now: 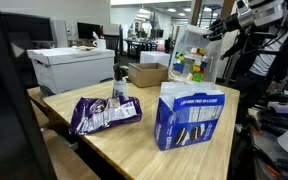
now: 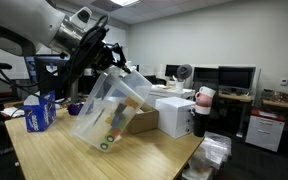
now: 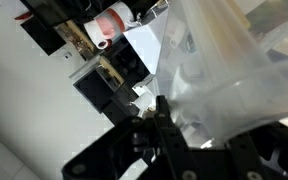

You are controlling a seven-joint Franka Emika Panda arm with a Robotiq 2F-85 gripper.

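Note:
A clear plastic bin (image 1: 193, 42) hangs tilted above the far right part of the table, with small coloured pieces (image 2: 115, 119) gathered in its lower end. My gripper (image 2: 112, 62) is shut on the bin's upper rim. In the wrist view the clear wall of the bin (image 3: 224, 65) fills much of the upper right, and the dark gripper sits against it. Where exactly the fingertips meet the plastic is blurred there. Whether the bin's lower corner touches the table cannot be told.
A blue and white snack box (image 1: 188, 122) and a purple packet (image 1: 106, 114) rest on the wooden table (image 1: 134, 148). Behind the bin is an open cardboard box (image 2: 142, 121). A white box (image 2: 174, 116) and a bottle (image 1: 120, 84) stand nearby. Bare tabletop lies below the bin.

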